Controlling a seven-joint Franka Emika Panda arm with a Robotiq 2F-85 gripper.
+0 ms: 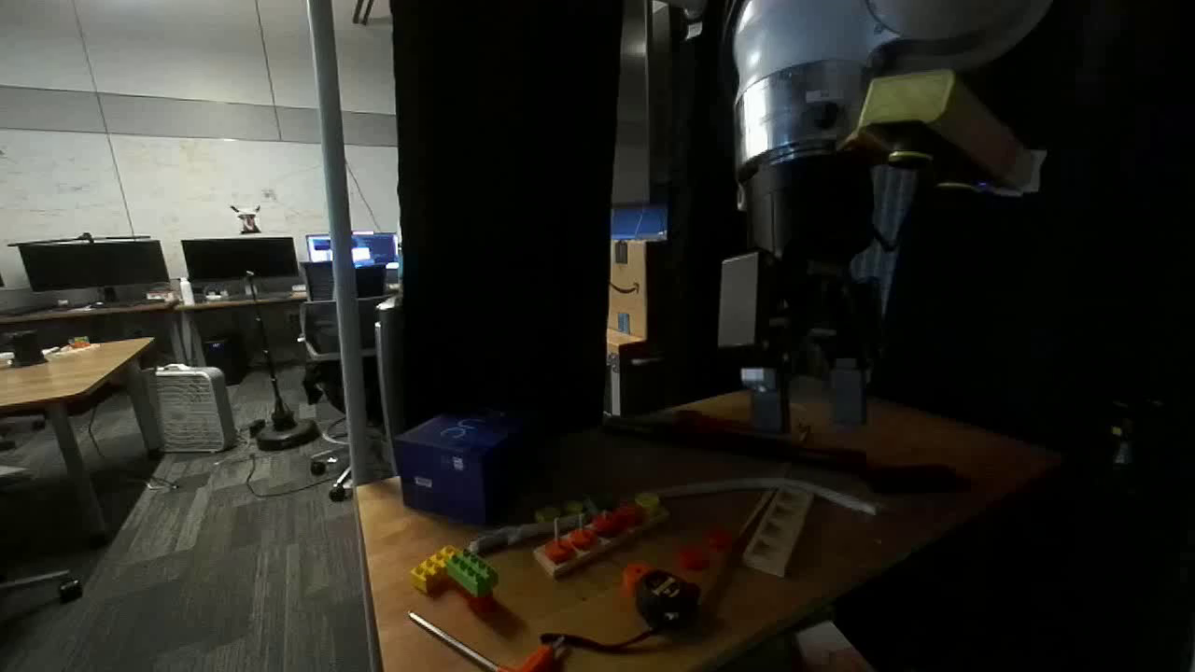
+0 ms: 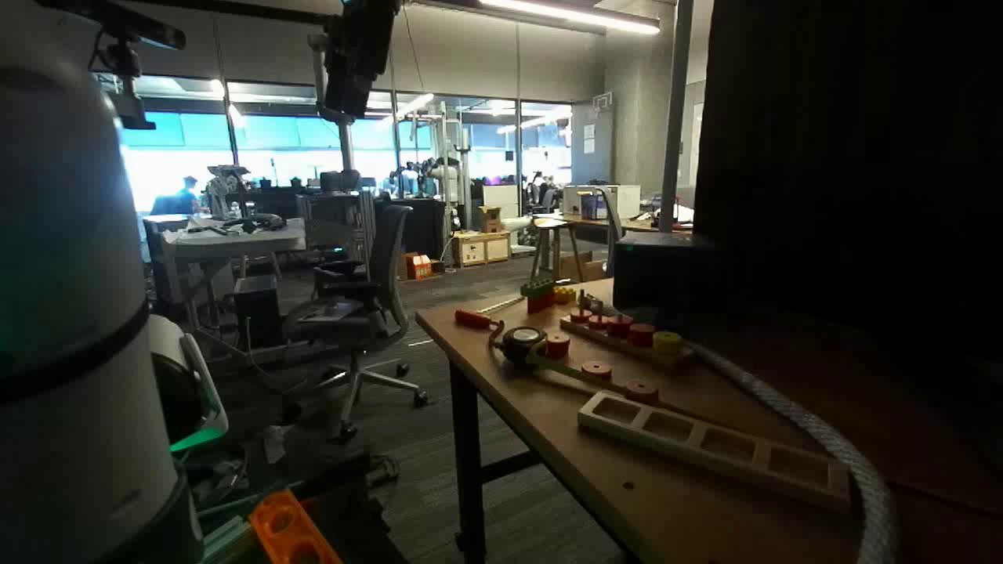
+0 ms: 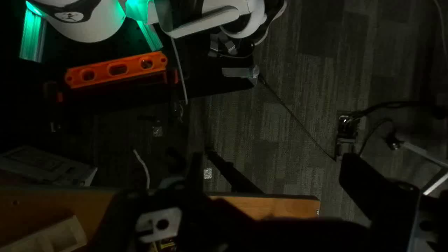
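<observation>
High over the back right of the table, my gripper [image 1: 808, 401] points down with its fingers [image 1: 848, 392] spread and nothing between them. In the dim wrist view its dark fingers stand wide apart, over the table's edge and floor. A pale tray [image 1: 780, 531] with square compartments lies near the right edge, apart from the gripper. Left of it, a wooden peg board [image 1: 601, 542] carries red and yellow pieces, and loose red discs [image 2: 596, 370] lie between the two. Nearer the front are a black tape measure [image 1: 667, 599] and toy bricks [image 1: 471, 572] in yellow, green and red.
A blue box [image 1: 454, 467] stands at the back left. A grey braided hose [image 2: 814, 422] curves past the tray. A screwdriver [image 1: 456, 642] lies at the front edge. An orange level [image 3: 118, 69] sits off the table. Dark long items lie below the gripper.
</observation>
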